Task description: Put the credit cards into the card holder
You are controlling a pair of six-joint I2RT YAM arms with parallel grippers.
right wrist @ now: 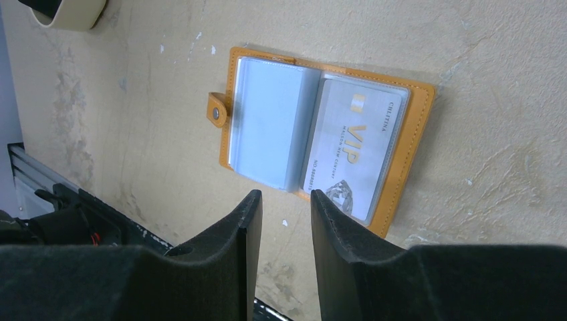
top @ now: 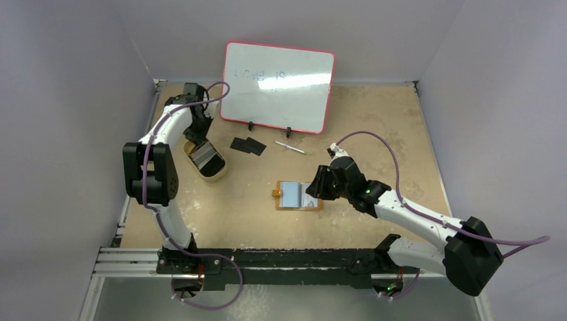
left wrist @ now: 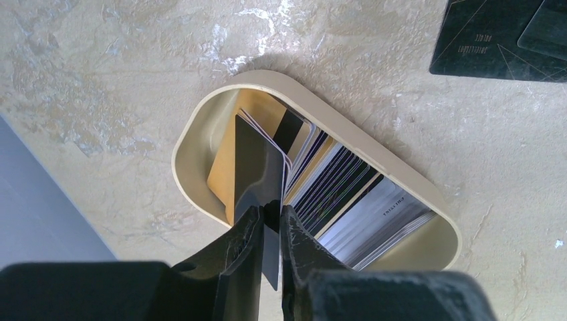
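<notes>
A tan oval bin [top: 212,178] at the left of the table holds several cards on edge. My left gripper [top: 198,142] reaches into its far end. In the left wrist view, a dark glossy card [left wrist: 257,164] leans askew over the others, and its lower part runs down into the narrow gap of the left gripper. Whether the fingers press on it cannot be told. A tan card holder [right wrist: 409,154] lies unfolded with a clear pocket and a white VIP card [right wrist: 351,134] on its right side. Just above it, my right gripper stands open and empty.
Two dark cards [top: 255,146] lie overlapping on the table right of the bin. A white pen [top: 290,147] rests farther right. At the back stands a whiteboard [top: 277,87] with a red frame. Between bin and holder the table [top: 244,200] is clear.
</notes>
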